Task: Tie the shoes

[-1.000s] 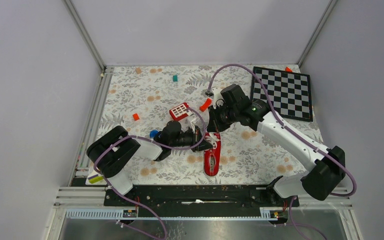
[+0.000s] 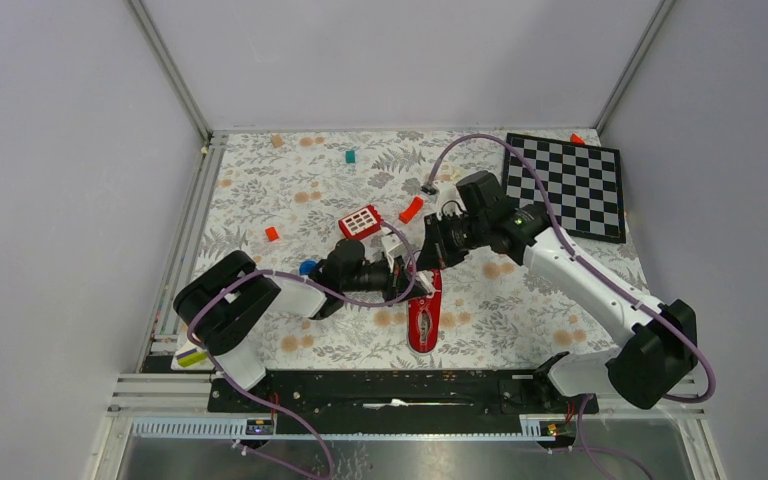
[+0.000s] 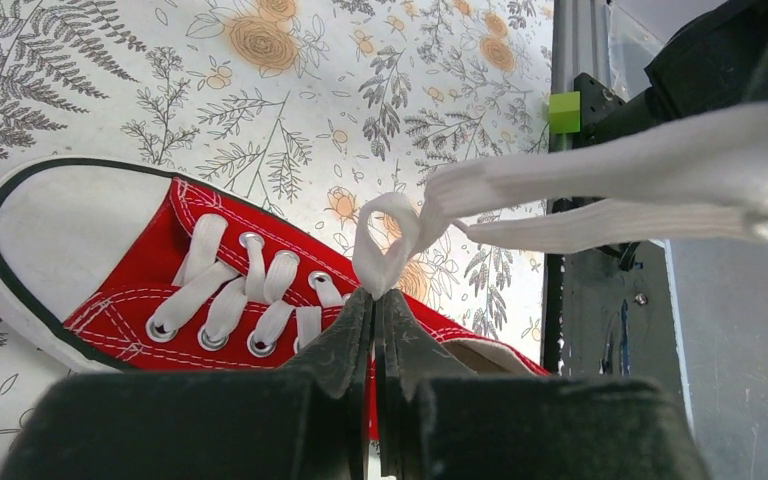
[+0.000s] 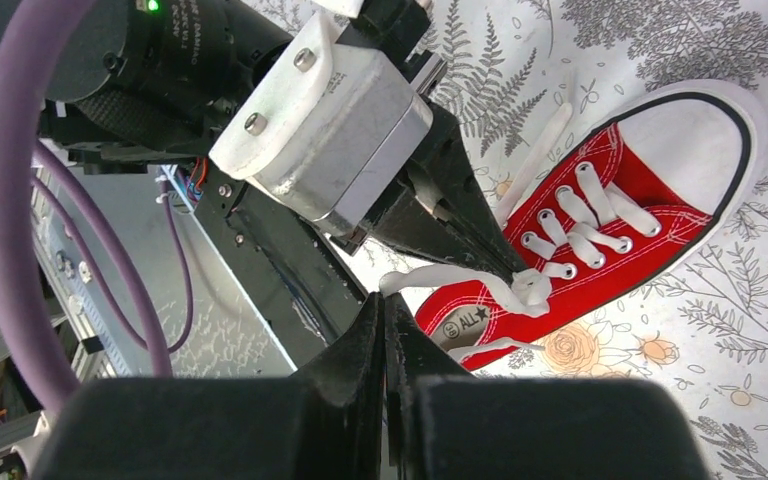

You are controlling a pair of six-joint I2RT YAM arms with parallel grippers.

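A red canvas shoe [image 3: 150, 240] with a white toe lies on the table, its white lace [image 3: 260, 285] crossed through the eyelets. My left gripper is shut over the shoe's tongue, with white lace bunched at its tips. A small lace loop [image 3: 385, 240] stands above those tips. From there lace stretches across to my right gripper, which is shut on it, raised beside the shoe's opening. The left fingers [image 4: 490, 262] reach in over the shoe. Another stretch of lace [image 4: 540, 160] runs out beyond the shoe's side.
Both arms meet close together over the shoe. A red calculator-like object [image 2: 360, 222] and a red-orange piece [image 2: 411, 210] lie behind it. The chessboard [image 2: 563, 188] occupies the back right. The table's front right is clear.
My right gripper has shifted slightly to the right and a little forward, with its arm. The left arm and the shoe stay nearly where they were.
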